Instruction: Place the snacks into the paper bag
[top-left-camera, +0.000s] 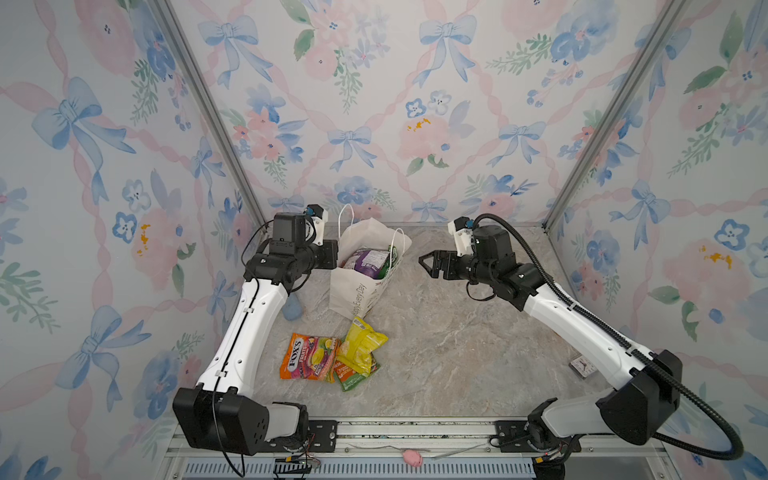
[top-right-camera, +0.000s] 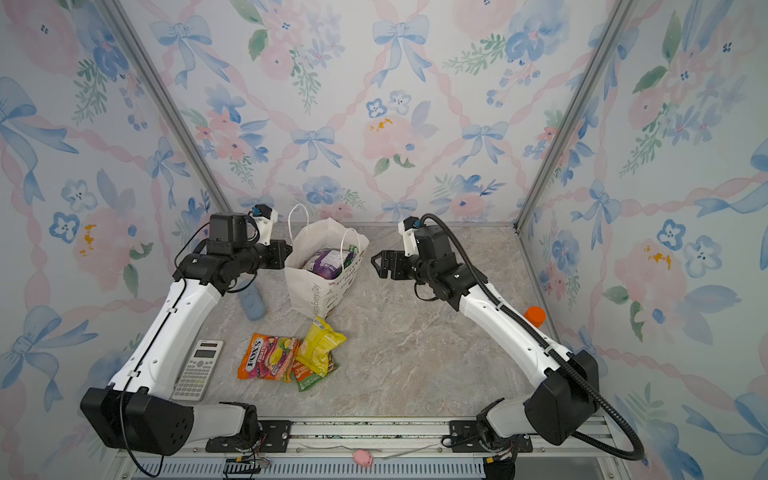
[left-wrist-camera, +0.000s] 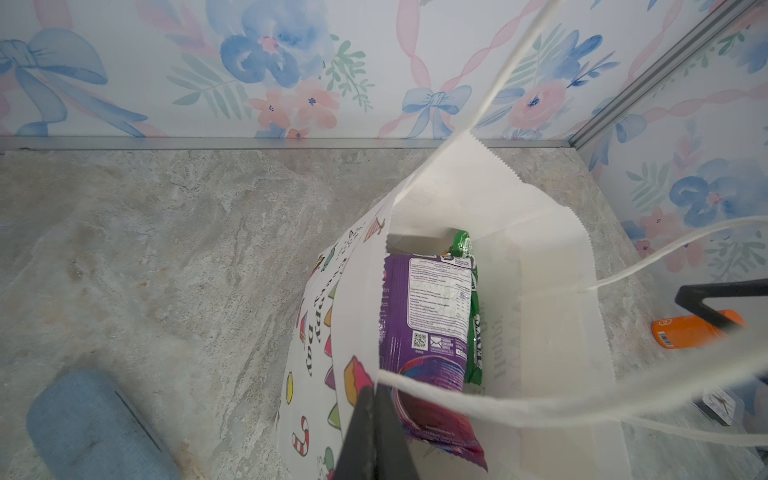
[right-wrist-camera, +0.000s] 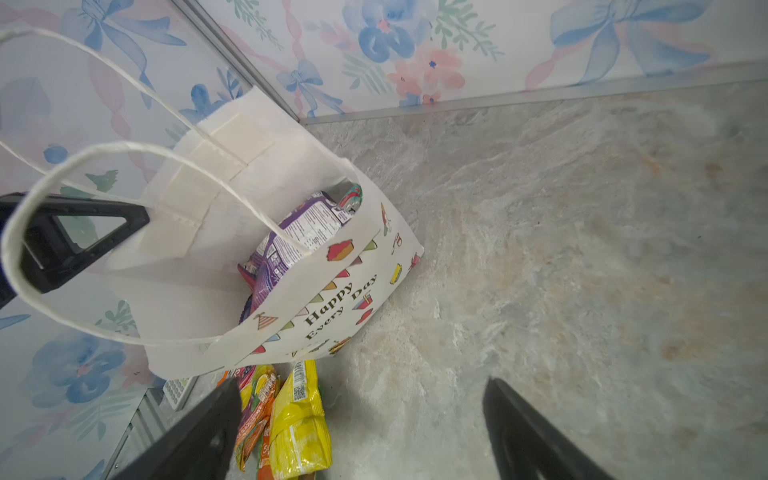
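Observation:
The white paper bag (top-left-camera: 352, 292) stands open at centre left, handles up. Inside it lies a purple snack pack (left-wrist-camera: 428, 312) with a green pack (left-wrist-camera: 475, 344) beside it. My left gripper (top-left-camera: 329, 254) is at the bag's left side, shut on the thin edge of its wall. Right of the bag, my right gripper (top-left-camera: 432, 264) is open, with nothing between its fingers. On the table in front of the bag lie an orange FOX'S pack (top-right-camera: 268, 357), a yellow pack (top-right-camera: 321, 347) and a mostly covered green-orange pack (top-right-camera: 312, 376).
A blue-grey case (top-right-camera: 252, 301) and a calculator (top-right-camera: 198, 369) lie near the left arm. An orange item (top-right-camera: 535, 316) is behind the right arm. Bare tabletop (top-left-camera: 456, 344) stretches right of the snacks.

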